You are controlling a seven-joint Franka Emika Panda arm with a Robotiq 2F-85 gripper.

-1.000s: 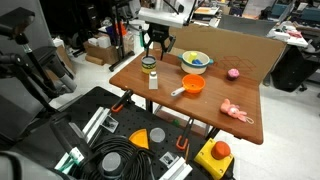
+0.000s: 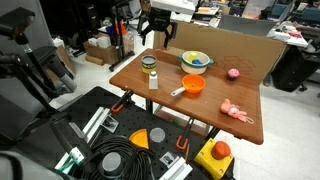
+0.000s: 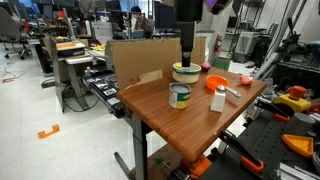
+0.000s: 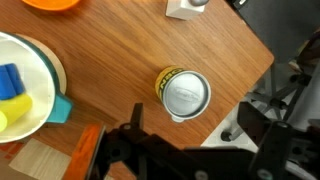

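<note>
A can with a pale lid and yellowish side stands upright on the wooden table: the can [image 2: 149, 64] is near the table's back left corner, and in the wrist view the can [image 4: 185, 95] appears between and ahead of my fingers. My gripper [image 2: 156, 43] hangs above the table, higher than the can and clear of it. Its fingers are wide open with nothing between them. In the second exterior view, the can [image 3: 179, 97] stands apart from the gripper, whose dark finger [image 3: 187, 38] is overhead.
Beside the can are a small white bottle [image 2: 153, 82] and a pot with blue and yellow things [image 2: 196, 62]. An orange bowl [image 2: 194, 84], a pale spoon-like thing [image 2: 178, 92], a round pink object [image 2: 233, 74] and a pink toy [image 2: 236, 110] lie farther right. A cardboard panel [image 3: 140, 62] borders the back.
Over the last second my gripper has risen from close above the can to well above it. The can and the other things on the table have stayed put.
</note>
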